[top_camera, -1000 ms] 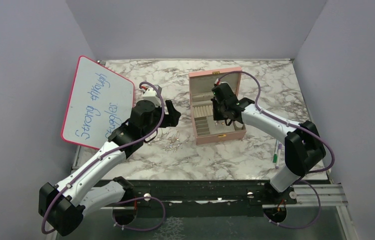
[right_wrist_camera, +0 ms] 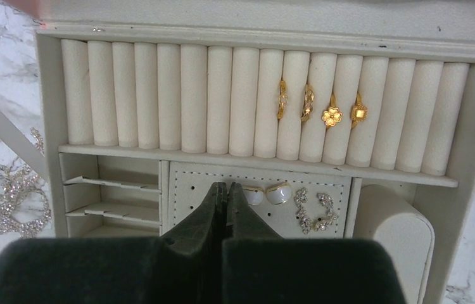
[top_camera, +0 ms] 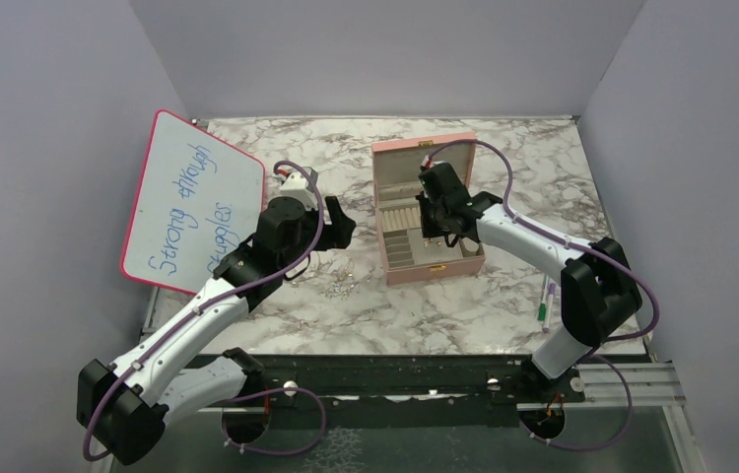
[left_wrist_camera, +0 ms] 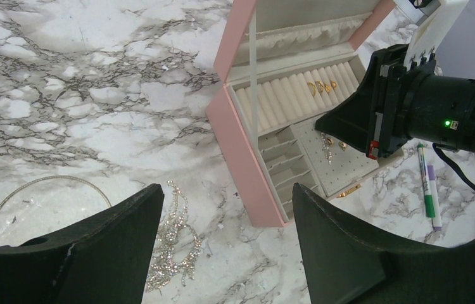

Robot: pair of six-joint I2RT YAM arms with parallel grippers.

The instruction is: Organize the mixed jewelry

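The open pink jewelry box stands right of centre. My shut right gripper is over its earring board, nothing visible between its tips. Beside them are white-gold earrings and sparkly pieces. Several gold rings sit in the ring rolls. On the marble left of the box lie a sparkly chain pile and a thin necklace loop. My left gripper stands open above the table near them, nothing between its fingers.
A whiteboard with writing lies at the left. Marker pens lie right of the box. The table's front middle is clear.
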